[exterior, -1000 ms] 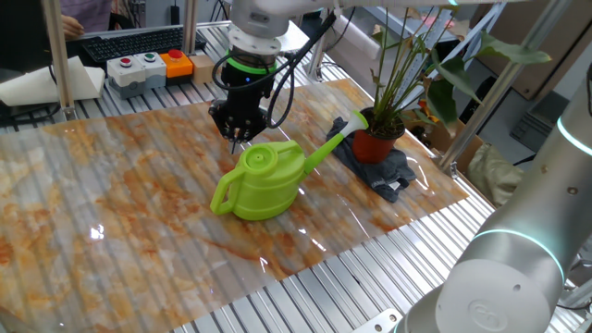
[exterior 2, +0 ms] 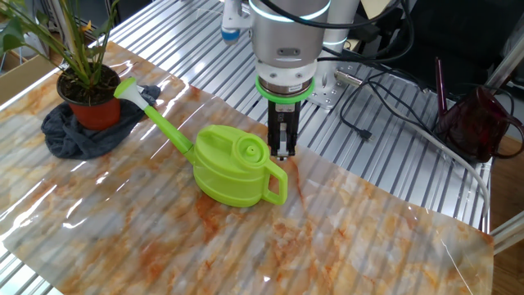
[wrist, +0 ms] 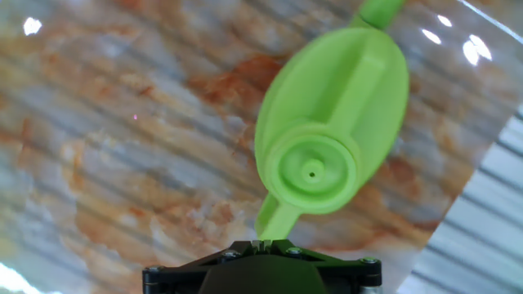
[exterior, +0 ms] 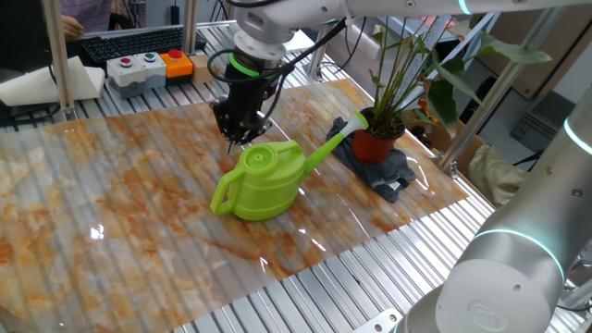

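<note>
A bright green watering can (exterior: pixel 268 185) stands upright on the marbled sheet, its white-tipped spout pointing toward a potted plant (exterior: pixel 374 144). Its handle (exterior 2: pixel 278 182) is on the side away from the plant. My gripper points down with its fingertips together and nothing visible between them. In the wrist view those tips appear just beside the top of the handle, with the can's round lid (wrist: pixel 312 173) beyond. Exterior view 2 has the gripper (exterior 2: pixel 283 156) behind and above the handle, seemingly apart from it. Exactly how high the tips hang is hard to judge.
Under the plant pot lies a dark cloth (exterior 2: pixel 70 135). A dark red watering can (exterior 2: pixel 479 123) is off the sheet on the ribbed metal table. Button boxes (exterior: pixel 139 74) and a keyboard (exterior: pixel 139 43) sit behind the sheet. Much of the sheet is bare.
The arm's wrist has shifted and turned slightly, and its cable loop has moved. The gripper's tips have barely moved beside the green can. Can and plant are unmoved.
</note>
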